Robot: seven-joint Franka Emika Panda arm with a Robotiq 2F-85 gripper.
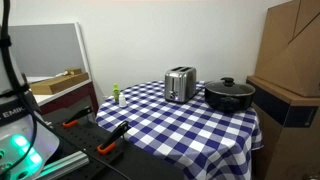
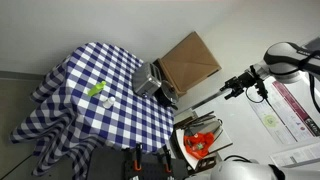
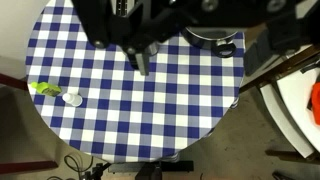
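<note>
My gripper shows as dark, blurred fingers at the top of the wrist view. It stands open, high over the table, and no held object shows. A silver two-slot toaster (image 1: 181, 85) stands on the checked tablecloth (image 1: 190, 130). To its right sits a black lidded pot (image 1: 229, 95); in the wrist view the pot (image 3: 214, 40) is partly covered by the dark, blurred fingers. Towards the table's left lie a small green item (image 3: 43, 89) and a small white item (image 3: 72, 99), set apart from the toaster.
Brown cardboard (image 1: 288, 75) rises right of the pot. Dark mounts with orange ends (image 1: 114, 136) stick out at the near table edge. A red basket-like item (image 2: 199, 140) lies beyond the table. The cloth's middle and front are clear.
</note>
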